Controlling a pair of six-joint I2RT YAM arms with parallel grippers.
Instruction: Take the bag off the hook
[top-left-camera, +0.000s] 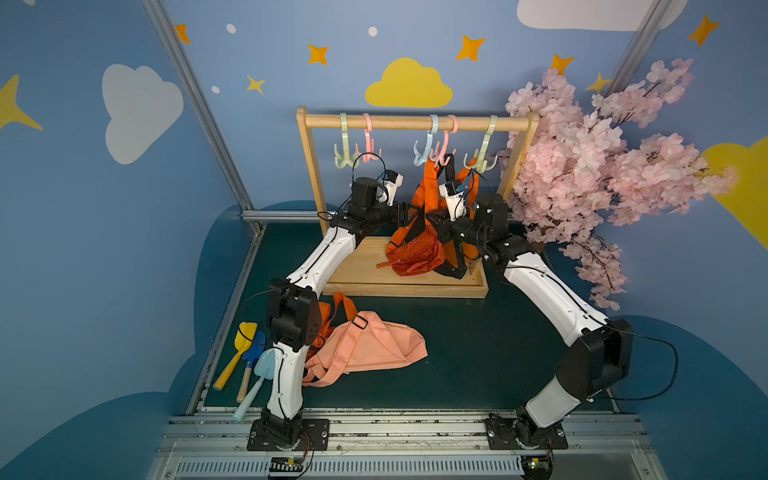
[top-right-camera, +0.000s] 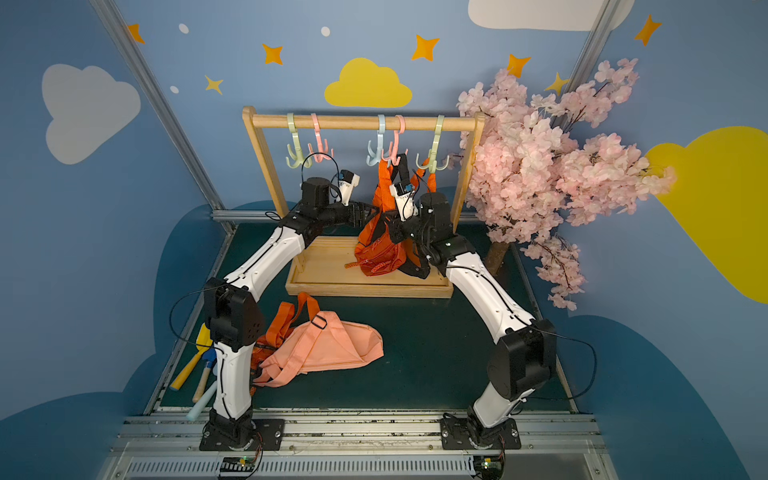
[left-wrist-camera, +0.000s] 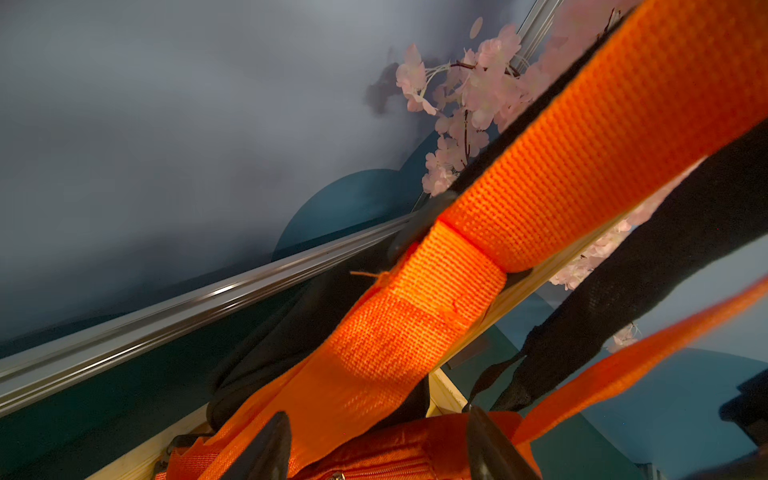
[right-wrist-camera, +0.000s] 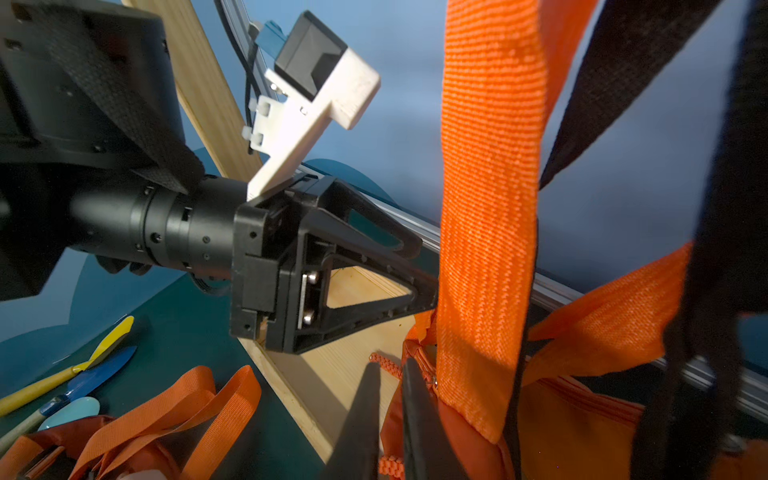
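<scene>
An orange bag (top-left-camera: 416, 254) hangs by its orange strap (right-wrist-camera: 488, 200) and black straps on the rack's right side; its lower part reaches the wooden tray. My left gripper stands open around part of the orange strap, whose twisted length runs across the left wrist view. From the right, my right gripper faces the bag's front, its fingertips slightly apart and nothing clearly held. Two hooks, pink (top-left-camera: 445, 148) and green (top-left-camera: 482, 156), hang above the straps; which one carries them cannot be told.
A wooden rack (top-left-camera: 400, 121) bears several hooks over its tray (top-left-camera: 352, 268). Pink blossoms (top-left-camera: 576, 160) crowd its right side. A peach bag (top-left-camera: 384, 344) lies in front, toy shovels (top-left-camera: 244, 344) at left. The mat's front right is clear.
</scene>
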